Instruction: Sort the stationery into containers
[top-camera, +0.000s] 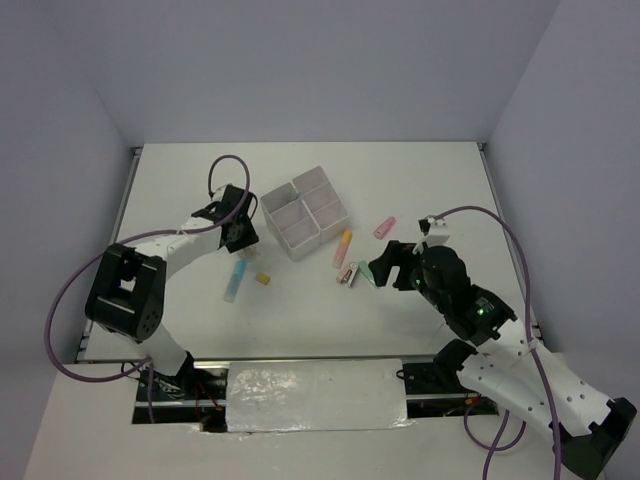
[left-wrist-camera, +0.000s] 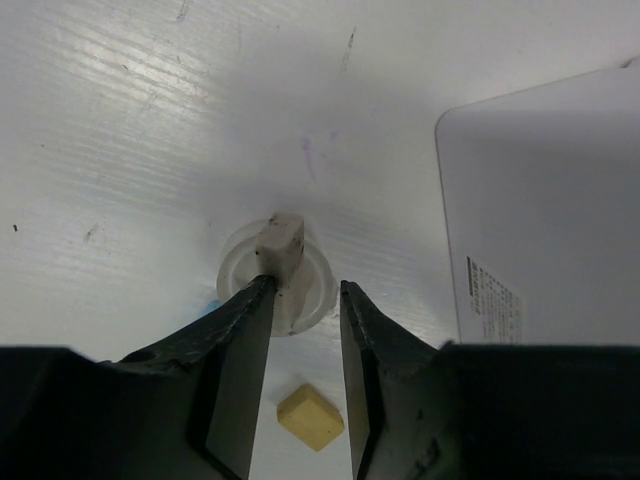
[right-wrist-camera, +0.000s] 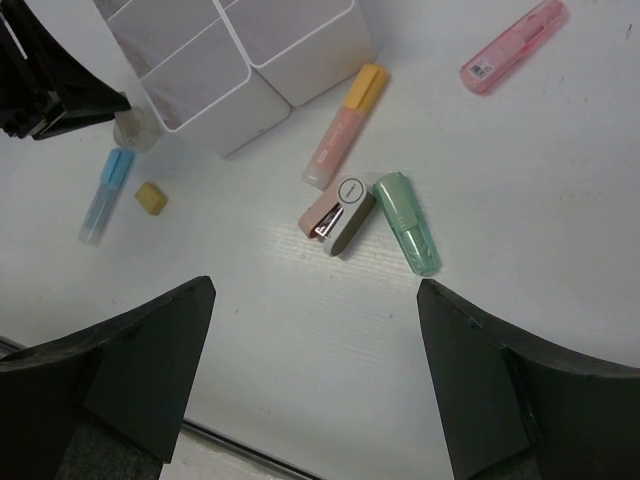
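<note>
A small beige block (left-wrist-camera: 281, 246) stands between the fingertips of my left gripper, which is shut on it at table level, with a separate clear ring lying beneath it. In the top view this gripper (top-camera: 245, 245) is left of the white divided container (top-camera: 297, 249), whose compartments look empty. Loose on the table lie a blue marker (right-wrist-camera: 107, 195), a yellow block (right-wrist-camera: 151, 198), an orange marker (right-wrist-camera: 346, 126), a pink-and-grey stapler (right-wrist-camera: 338, 214), a green marker (right-wrist-camera: 407, 224) and a pink marker (right-wrist-camera: 514, 46). Open and empty, my right gripper hangs over the table's right side.
The container's wall (left-wrist-camera: 540, 215) rises close to the right of my left gripper. Clear table lies in front of the stapler and across the back right. Purple cables (top-camera: 520, 250) loop along both arms.
</note>
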